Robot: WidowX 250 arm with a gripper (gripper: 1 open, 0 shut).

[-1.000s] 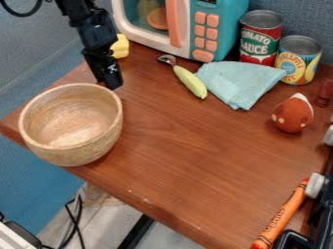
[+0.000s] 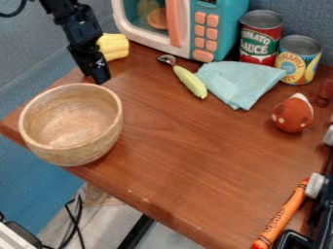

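Note:
The black gripper hangs at the upper left, low over the table just behind a wooden bowl. A yellow toy pepper lies beside it at the back. Whether the fingers are open or shut is too small and dark to tell. A spoon with a yellow-green handle lies right of the gripper, beside a folded light blue cloth.
A toy microwave and two cans stand at the back. A red egg-shaped toy and an orange marker are at the right. The middle and front of the table are clear.
The gripper has moved left and slightly back from where it was a second ago, uncovering more of the yellow toy pepper.

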